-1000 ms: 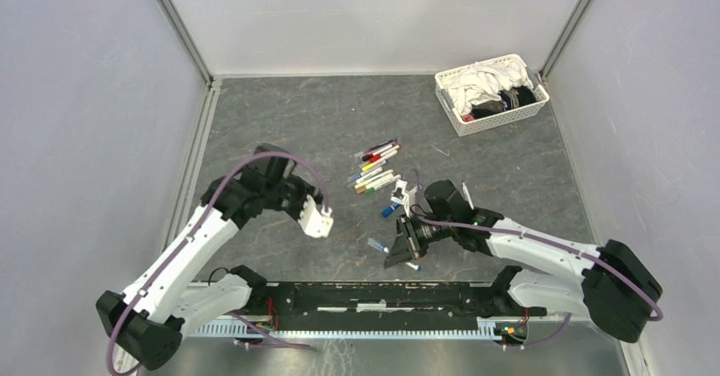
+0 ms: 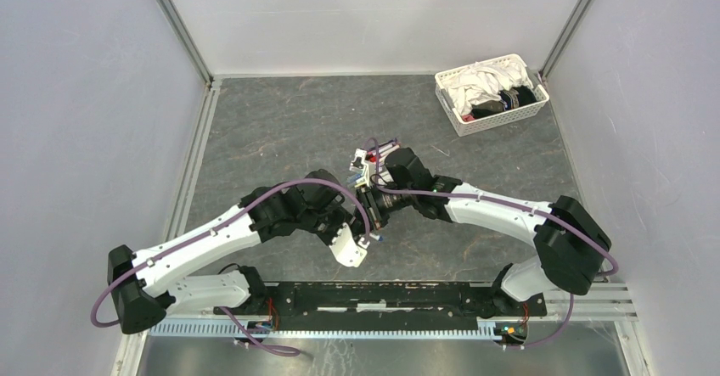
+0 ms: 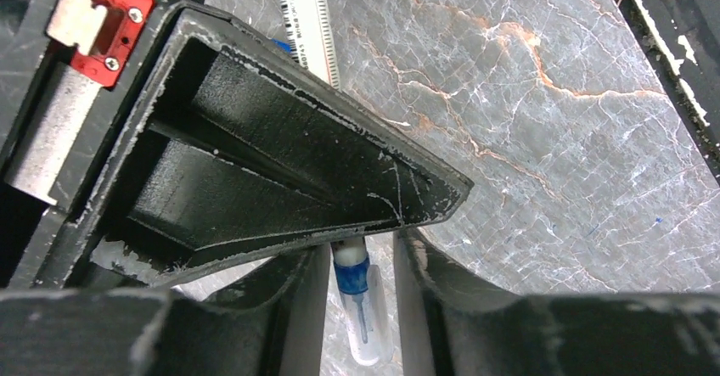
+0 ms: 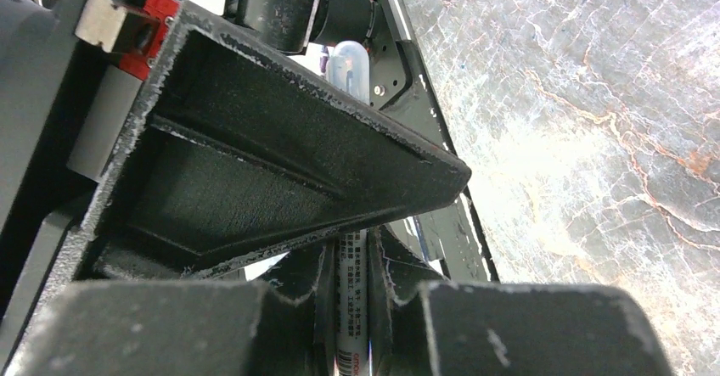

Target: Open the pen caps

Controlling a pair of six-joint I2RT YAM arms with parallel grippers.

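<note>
My right gripper is shut on a pen, whose white printed barrel shows between the fingers. Above the wide black finger in that view, a clear cap sticks out. In the left wrist view, a clear cap with a blue band lies in the gap of my left gripper, which is part open around it. A printed white barrel shows above the black finger; the part in between is hidden. From the top, the two grippers meet mid-table and cover most of the pen.
Several markers lie behind the right gripper, partly covered. A white basket with cloth stands at the back right. Bare grey table stretches across the back left.
My left gripper has come right and toward the front, up against the right one. The right gripper has moved left and back from the front of the table. Both arms now overlap mid-table.
</note>
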